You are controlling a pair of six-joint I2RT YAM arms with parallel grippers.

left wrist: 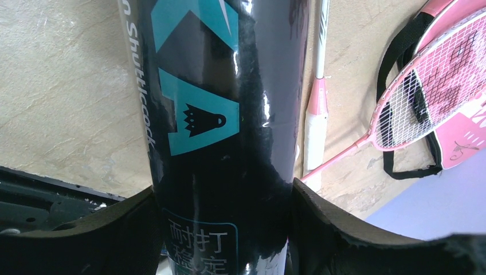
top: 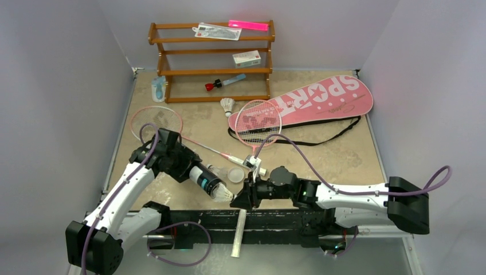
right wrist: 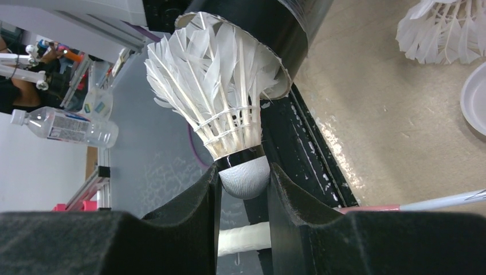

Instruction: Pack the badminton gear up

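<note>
Tilted toward the table's front, the dark shuttlecock tube (top: 204, 179) is clasped by my left gripper. Its open mouth faces my right gripper, which is shut on the cork of a white feather shuttlecock (right wrist: 212, 91). The feather skirt sits partly inside the tube's mouth, while the cork stays outside. A second shuttlecock (top: 227, 105) lies by the pink bag (top: 326, 100), and another shuttlecock (right wrist: 444, 31) rests on the table near the round white lid (top: 235, 175). One pink racket (top: 258, 121) overlaps the bag; the other racket (top: 156, 107) lies at left.
A wooden rack (top: 218, 72) with small items stands at the back. The white racket handle (top: 239, 234) sticks out past the front edge below my right gripper. Bare table lies at the right, in front of the bag's black strap (top: 321, 142).
</note>
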